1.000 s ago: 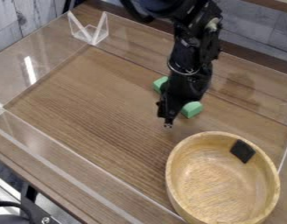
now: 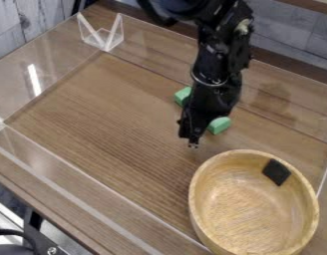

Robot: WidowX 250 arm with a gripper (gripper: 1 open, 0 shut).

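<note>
The black arm reaches down from the top centre, its gripper (image 2: pixel 194 135) low over the wooden table in front of a green object, whose middle it hides. One end of the green object (image 2: pixel 183 98) is partly behind the arm at the upper left of it; the other end lies just right of the fingertips. The gripper appears shut, with nothing visible between its fingers.
A large tan bowl (image 2: pixel 253 214) with a black patch on its rim fills the lower right. A clear plastic V-shaped piece (image 2: pixel 103 32) stands at the back left. The table's left and middle are clear, and a wall borders the back right.
</note>
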